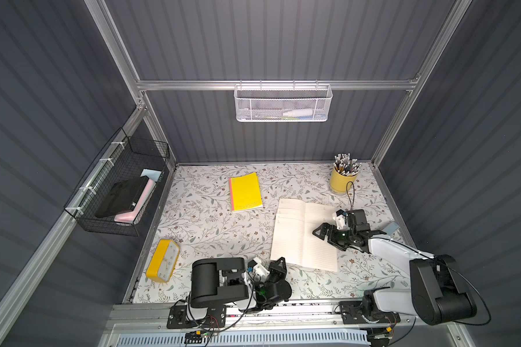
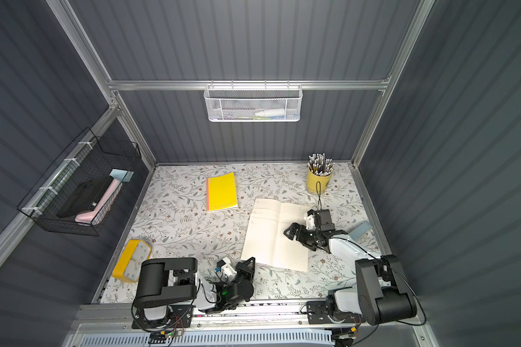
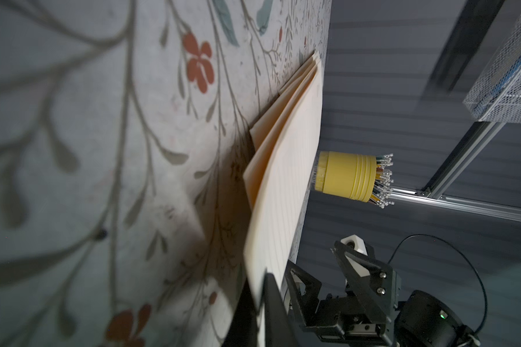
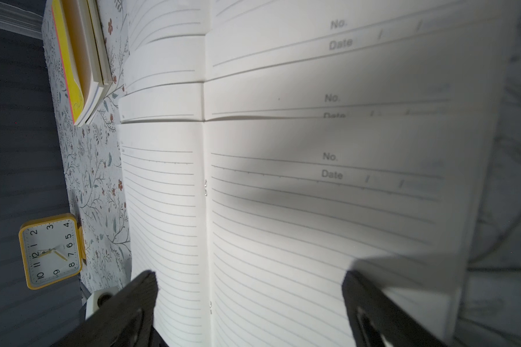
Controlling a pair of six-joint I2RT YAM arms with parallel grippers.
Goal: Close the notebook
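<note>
The notebook [image 1: 292, 228] lies open on the patterned table, its lined pages facing up and the spine running from back to front. At its front left corner, my left gripper [image 1: 282, 263] is shut. In the left wrist view the bent page edge [image 3: 272, 231] runs down between the dark fingers, with the left side lifted a little off the table. Above the right page [image 4: 306, 219] my right gripper stands open, its fingertips apart and nothing between them; one casts a shadow on the paper. Whether it touches the page I cannot tell.
A yellow notebook [image 1: 246, 191] lies at the back left of the open one. A yellow pen cup [image 1: 340, 181] stands behind it to the right. A yellow clock [image 1: 163, 260] is at the far left. The table's middle left is free.
</note>
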